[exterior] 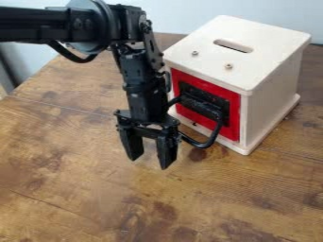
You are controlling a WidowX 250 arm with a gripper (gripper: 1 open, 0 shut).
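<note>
My black gripper [149, 148] hangs pointing down over the wooden table, left of and in front of a pale wooden box [252, 66]. Its two fingers stand apart with nothing seen between them. The box has a slot and two screws on its flat top, and a red front panel [192, 118] with a black fitting, partly behind my arm. A black cable loops beside the gripper toward that fitting.
The table [63, 189] is bare to the left and in front of the gripper. A white wall stands behind the table at the upper left.
</note>
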